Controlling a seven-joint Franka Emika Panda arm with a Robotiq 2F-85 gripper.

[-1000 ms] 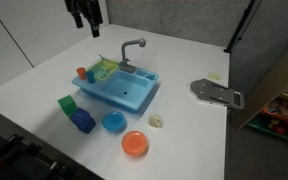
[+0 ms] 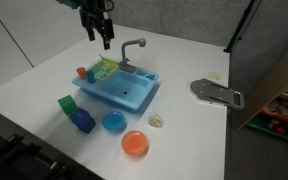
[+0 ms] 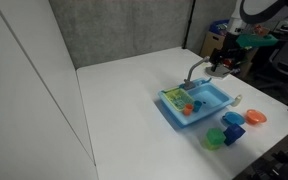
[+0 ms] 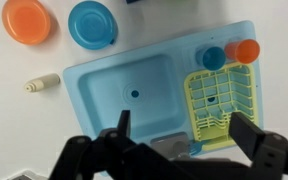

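Observation:
My gripper (image 2: 95, 42) hangs above the far side of the light blue toy sink (image 2: 134, 98), touching nothing. In the wrist view the gripper's fingers (image 4: 124, 124) stand wide apart, with nothing held between them. The basin (image 4: 134, 105) is empty apart from its dark drain. A pale yellow-green rack (image 4: 229, 92) fills the sink's other side. By the rack stand an orange cup (image 4: 247, 51) and a blue cup (image 4: 213, 58). The grey faucet (image 2: 131, 50) rises behind the basin.
In front lie a blue dish (image 2: 114, 121), an orange dish (image 2: 135, 143), a small cream item (image 2: 155, 120), a green object (image 2: 67, 104) and a dark blue one (image 2: 82, 120). A grey metal tray (image 2: 216, 94) lies right. The table's back right is mostly clear.
My gripper has shifted right and slightly down in exterior view 1, toward the sink. The objects on the table have not moved.

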